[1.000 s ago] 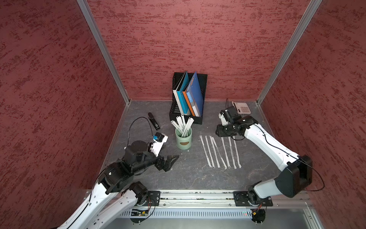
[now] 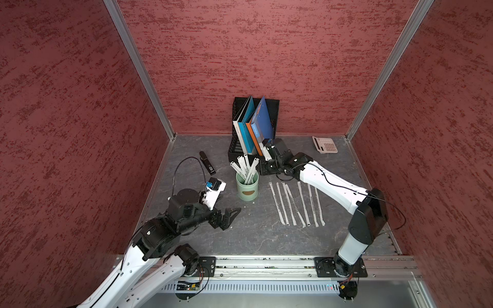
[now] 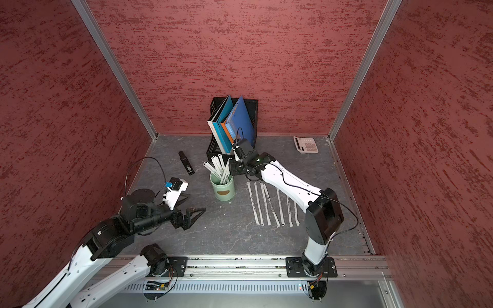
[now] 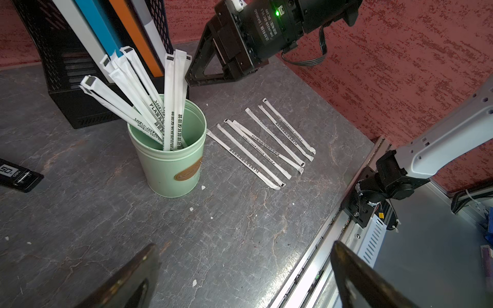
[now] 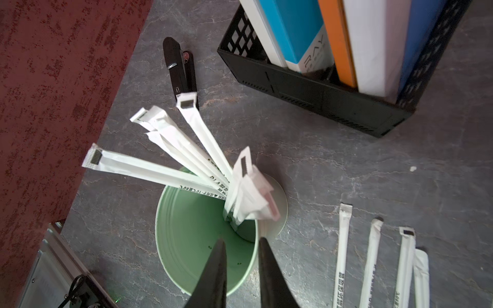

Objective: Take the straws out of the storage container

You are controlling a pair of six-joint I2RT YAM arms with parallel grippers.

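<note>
A green container (image 2: 247,191) stands mid-table, holding several white paper-wrapped straws (image 4: 169,102). My right gripper hangs just right of and above the container, near the straw tops, part open with nothing visible between its fingers. Several more straws (image 2: 289,202) lie spread side by side on the table to the container's right. My left gripper (image 2: 230,218) stands open and empty at the front left of the container.
A black rack (image 5: 339,107) of folders stands behind the container. A black stapler (image 2: 207,163) lies to the left, and a calculator (image 2: 325,145) at the back right. The front of the table is mostly clear.
My right arm has moved left, from above the lying straws to beside the straw tops in the container. The left arm has not moved.
</note>
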